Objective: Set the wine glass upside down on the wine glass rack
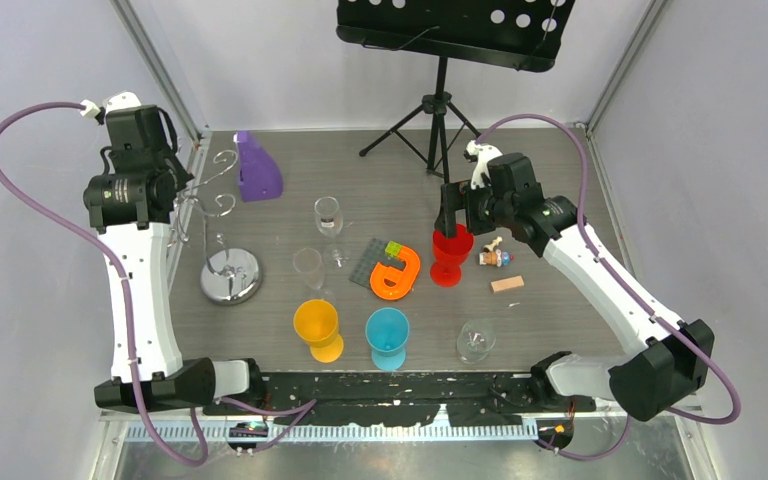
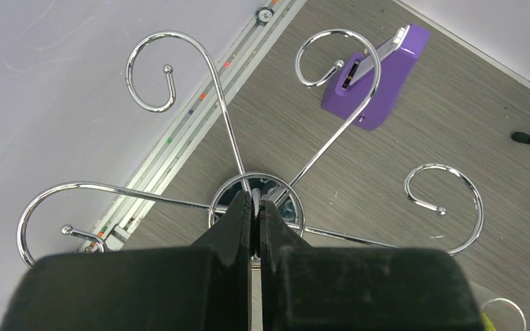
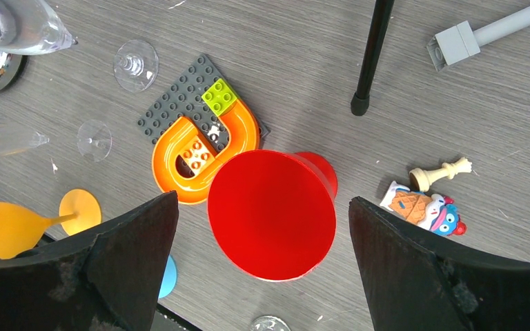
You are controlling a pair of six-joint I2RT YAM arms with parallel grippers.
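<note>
The chrome wine glass rack (image 2: pixel 368 241) fills the left wrist view, its curled arms spread around a central ring. Over its centre my left gripper is shut, with a thin bright piece of the rack between its fingertips. On the right, the red goblet (image 3: pixel 272 214) stands upright. My open right gripper is above it, one finger on either side of the rim. Clear glasses stand in the middle of the table, a tall one (image 1: pixel 328 216) and a second one (image 1: pixel 308 262). Another clear glass (image 1: pixel 476 340) is near the front.
Yellow (image 1: pixel 317 322) and blue (image 1: pixel 388 332) goblets stand at the front. An orange toy track (image 1: pixel 393 283) lies mid-table, with small toys (image 1: pixel 495 258) and a wooden block (image 1: pixel 507 284) to its right. A purple object (image 1: pixel 257 170) sits behind the rack; a music stand (image 1: pixel 443 100) rises behind.
</note>
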